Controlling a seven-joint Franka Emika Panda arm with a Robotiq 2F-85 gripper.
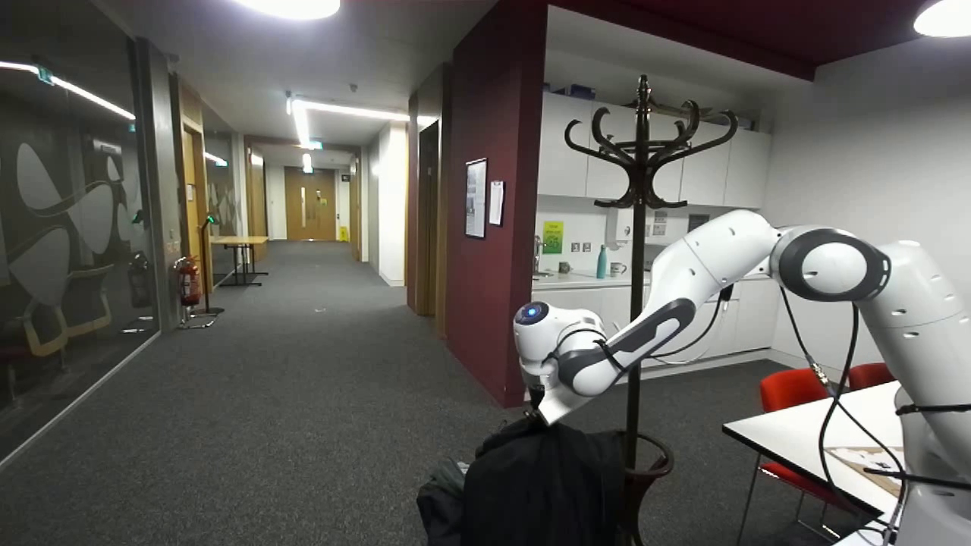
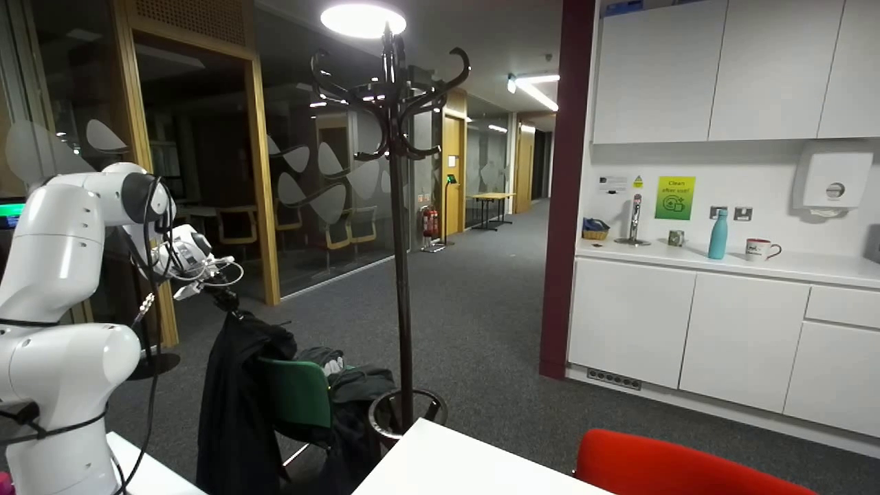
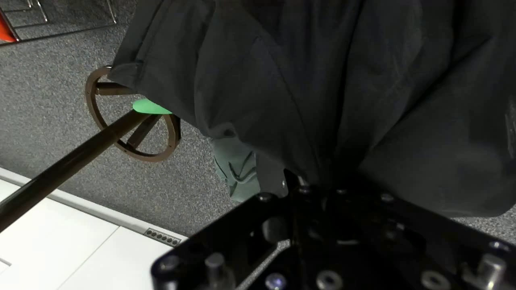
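A black coat is draped over a green chair, whose back shows in exterior view 2. My gripper is shut on the coat's upper part; in the wrist view, the folds run together at its fingertips, and the pinched cloth itself is hard to make out in the dark. From the gripper the fabric hangs down beside the chair back. Close by stands a dark coat stand with curved, bare hooks well above the gripper's height.
Other dark clothing lies on the chair near the stand's ring base. White tables and red chairs occupy the near right. Open carpet stretches to the left, and a kitchen counter runs behind.
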